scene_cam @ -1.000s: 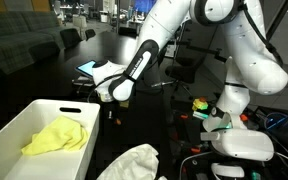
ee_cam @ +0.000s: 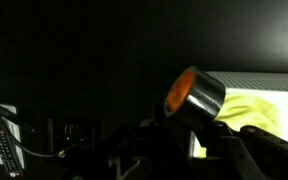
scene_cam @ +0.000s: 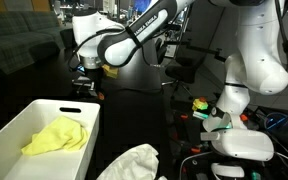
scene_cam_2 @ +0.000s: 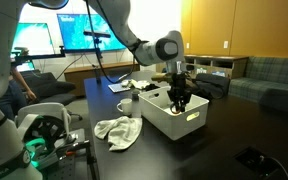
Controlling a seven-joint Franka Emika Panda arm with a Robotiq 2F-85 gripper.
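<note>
My gripper (scene_cam: pixel 88 86) is beside the top right corner of the white box (scene_cam: pixel 93 118). It is shut on a small dark cylinder (ee_cam: pixel 206 93) with an orange end, which shows tilted in front of the fingers in the wrist view. In exterior view 1 only a small bit of orange shows at the gripper; the fingers' exact hold is hard to make out. Inside the box lies a crumpled yellow cloth (scene_cam: pixel 59 136), also partly visible beneath the cylinder in the wrist view.
A white cloth (scene_cam_2: pixel 119 131) lies on the dark table beside the box. A light mug (scene_cam_2: pixel 126 107) stands behind that cloth. My white robot arm's base and lower part are at the right in exterior view 1. Bare table (scene_cam_2: pixel 174 158) spreads in front of the box.
The box and cloths have stayed put.
</note>
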